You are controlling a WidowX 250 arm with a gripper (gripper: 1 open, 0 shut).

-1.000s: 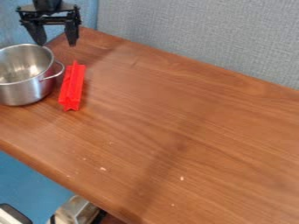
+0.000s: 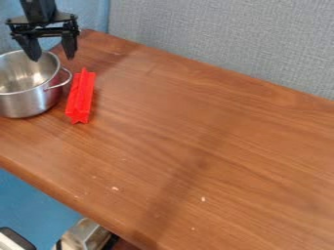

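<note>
The black gripper (image 2: 50,49) hangs at the top left, fingers open and pointing down over the steel pot (image 2: 23,101), whose inside looks empty from this angle. Just right of the pot, a long red ridged object (image 2: 80,96) lies lengthwise on the wooden table.
The wooden table (image 2: 209,146) is bare across its middle and right, apart from small pale specks. A grey panel (image 2: 229,39) borders the back. At the bottom left, past the table edge, are a blue surface and some metal hardware (image 2: 81,236).
The gripper has shifted slightly left and down toward the pot over the last second. The pot and red object have stayed in place.
</note>
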